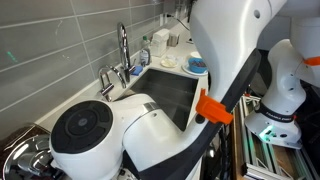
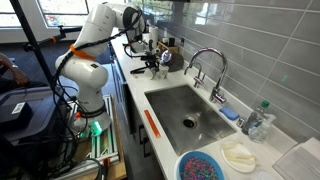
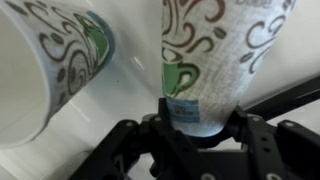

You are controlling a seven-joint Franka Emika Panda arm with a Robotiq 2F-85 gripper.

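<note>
A white paper cup (image 3: 215, 55) with brown swirls and a green cup print fills the upper middle of the wrist view. My gripper is at its narrow blue-banded end, with dark fingers (image 3: 242, 125) at either side. Whether they press on the cup cannot be told. A second patterned cup (image 3: 75, 50) is at the left, its pale round end towards the camera and apart from the first. In exterior view 2 the arm (image 2: 88, 75) reaches to the counter's far end, where the gripper is small and unclear; the arm's body hides that area in exterior view 1.
The sink (image 2: 190, 115) with its tall faucet (image 2: 215, 70) takes up the middle of the counter (image 2: 145, 88). At the near end are a blue bowl (image 2: 198, 166) and a white plate (image 2: 238, 155). Bottles (image 2: 258, 115) stand by the wall.
</note>
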